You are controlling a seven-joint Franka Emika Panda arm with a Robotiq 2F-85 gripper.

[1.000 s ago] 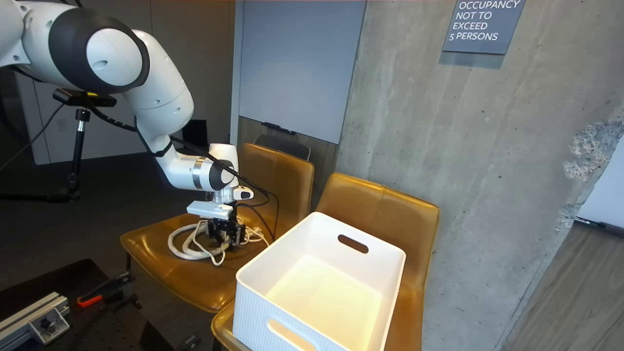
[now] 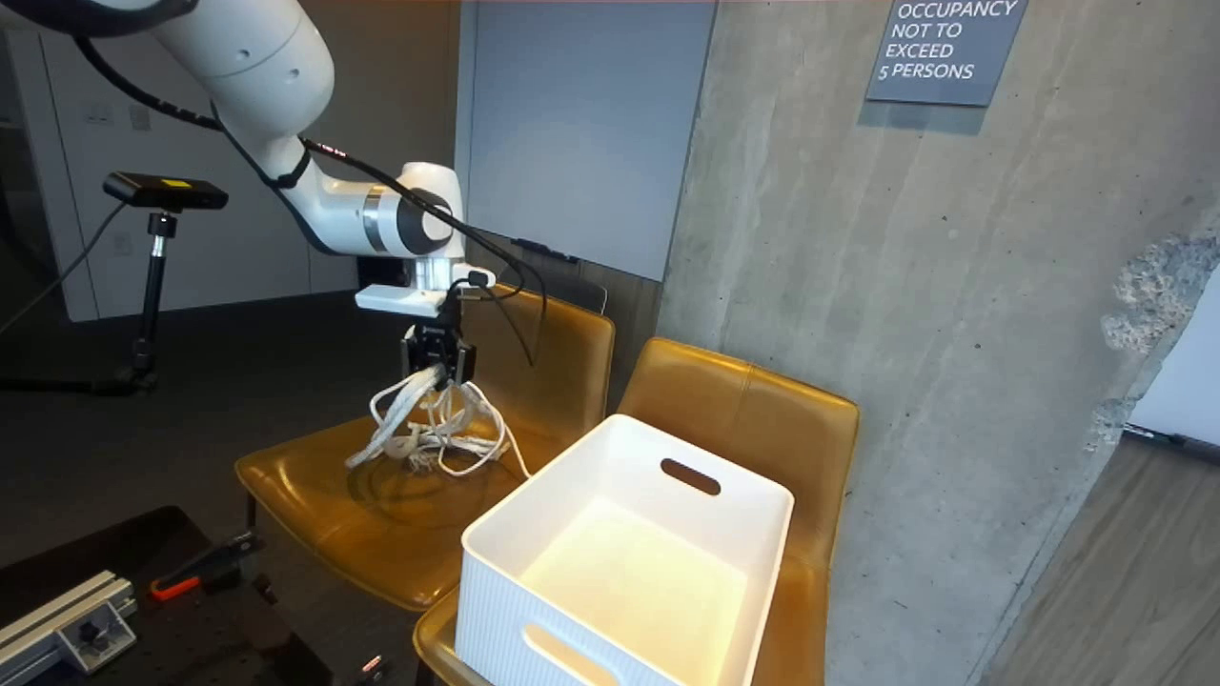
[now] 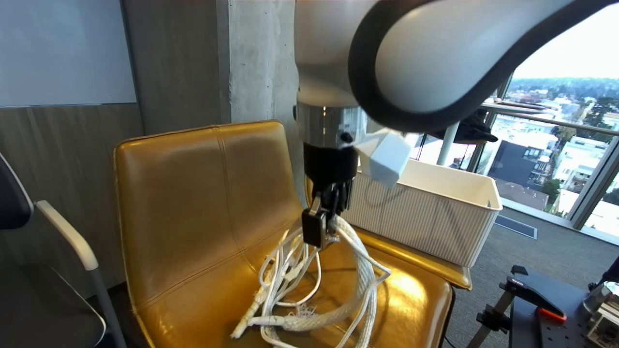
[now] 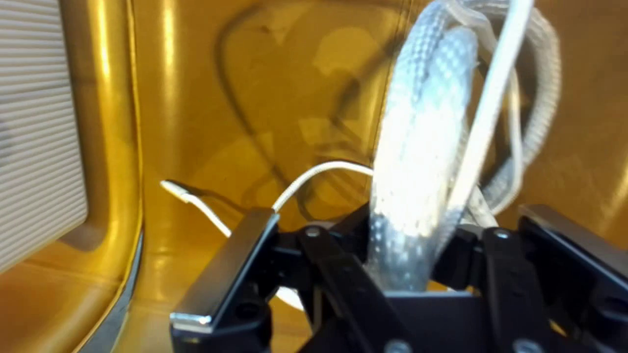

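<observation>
A coiled white braided cable (image 2: 395,429) hangs from my gripper (image 2: 439,364) above the seat of the left tan chair (image 2: 332,497). My gripper is shut on part of the bundle. In exterior view 2 the loops of the cable (image 3: 364,284) droop below the black fingers (image 3: 314,228). Thick braid (image 4: 421,147) fills the middle of the wrist view and runs down between the fingers. One thin cable end (image 4: 175,189) trails off to the side there.
An empty white ribbed bin (image 2: 499,600) stands on the neighbouring chair (image 2: 749,402), right of the cable. A dark table with an orange-marked tool (image 2: 175,588) is at the lower left. Behind the chairs rises a concrete wall (image 2: 972,297).
The arm and gripper have risen from the chair seat. The cable, which lay spread on the seat around the gripper, has come up with it and now dangles.
</observation>
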